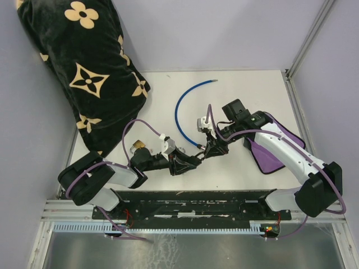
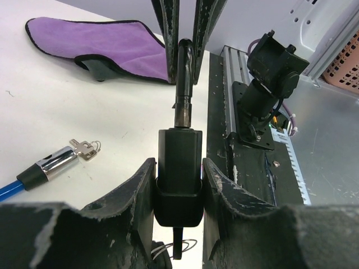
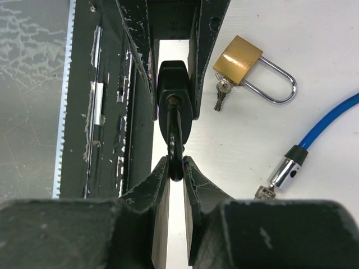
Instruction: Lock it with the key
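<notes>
My left gripper [image 1: 185,163] is shut on a black padlock whose dark metal shackle points at my right gripper [image 1: 210,147]. The right gripper's fingers sit around that shackle, close together; how tightly is unclear. A blue cable lock [image 1: 177,112] lies curved on the table, with small keys [image 2: 84,150] at its metal end. In the right wrist view a brass padlock [image 3: 238,59] with keys [image 3: 221,95] lies beside the black padlock.
A purple cloth [image 1: 263,154] lies at the right under my right arm. A dark patterned cushion [image 1: 90,67] fills the back left. The table [image 1: 241,84] is clear at the back except for the blue cable and the cushion.
</notes>
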